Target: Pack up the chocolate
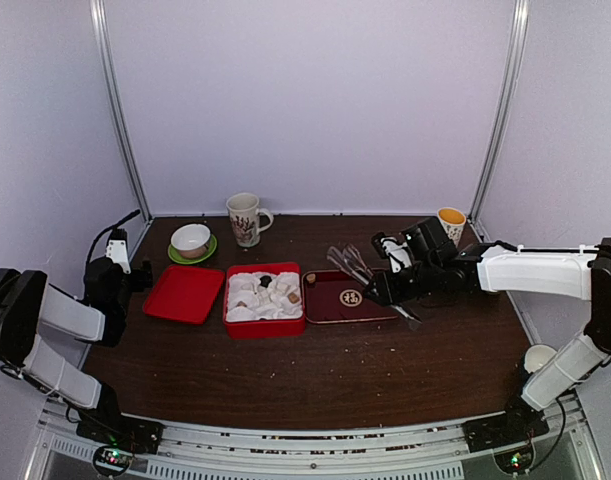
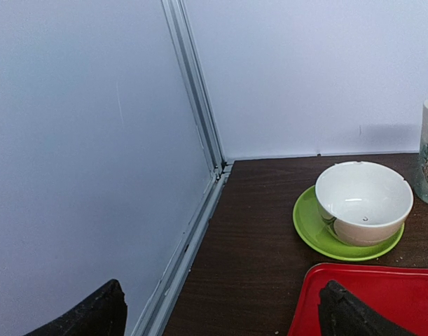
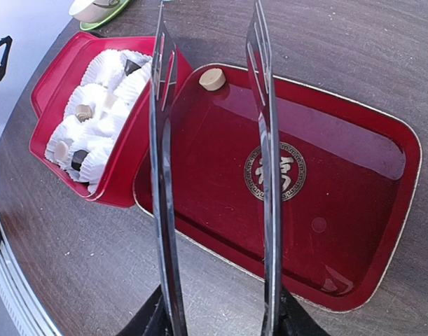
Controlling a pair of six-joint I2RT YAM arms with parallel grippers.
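A red box (image 1: 263,325) holds white paper cups with light and dark chocolates. Right of it lies the dark red tray (image 3: 340,217), with one light chocolate (image 3: 212,79) near its upper left corner and a round emblem in its middle. My right gripper (image 1: 390,283) is shut on metal tongs (image 3: 162,140), whose two tips stand apart over the tray with nothing visible between them. My left gripper stands open at the left side of the table, its fingers empty, facing the back.
The red lid (image 1: 180,295) lies left of the box. Behind are a white bowl (image 2: 364,192) on a green plate (image 2: 312,231), a tall mug (image 1: 243,220) and an orange-lined cup (image 1: 451,225) at back right. The front of the table is clear.
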